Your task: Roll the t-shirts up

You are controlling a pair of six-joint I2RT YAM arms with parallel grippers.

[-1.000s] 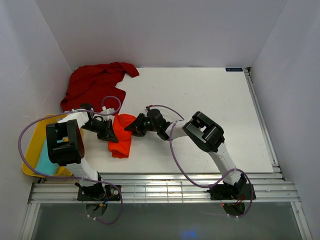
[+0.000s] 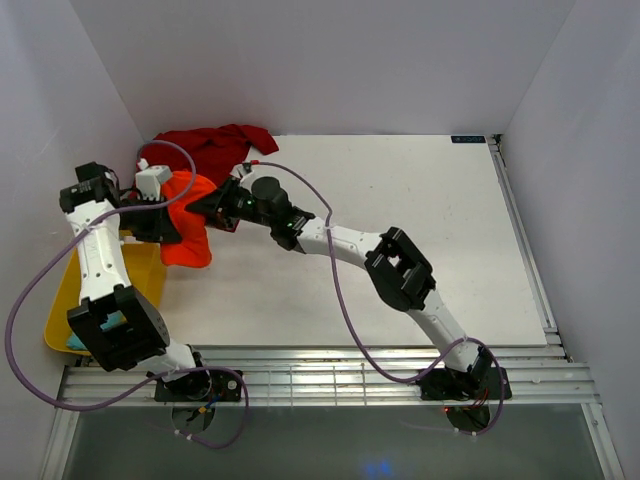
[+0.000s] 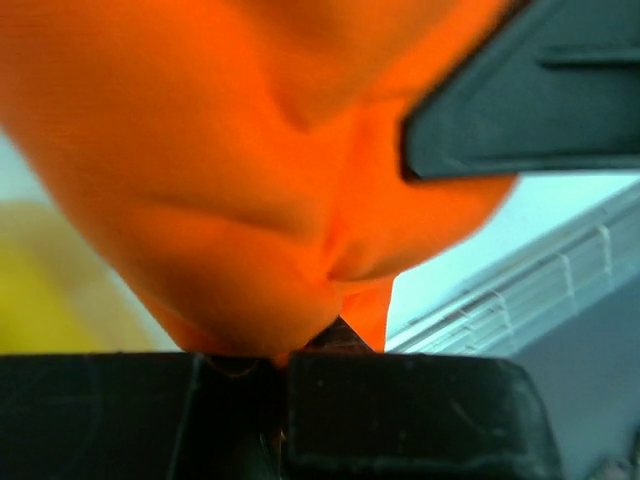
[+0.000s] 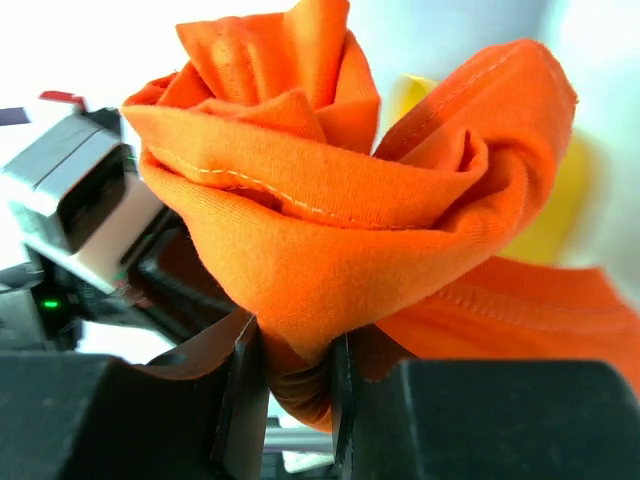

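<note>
An orange t-shirt hangs between both grippers at the left of the table, above the edge of the yellow bin. My left gripper is shut on it; in the left wrist view the orange cloth fills much of the picture and runs down between the fingers. My right gripper is shut on it too; in the right wrist view a bunched, folded end rises out of the fingers, with a looser flap behind.
A dark red cloth lies at the back left of the table. The yellow bin, with something light blue inside, stands at the left edge. The middle and right of the table are clear apart from my right arm.
Both grippers have risen and moved toward the back left with the orange t-shirt, which has gone from lying near the table's front to being held up beside the bin.
</note>
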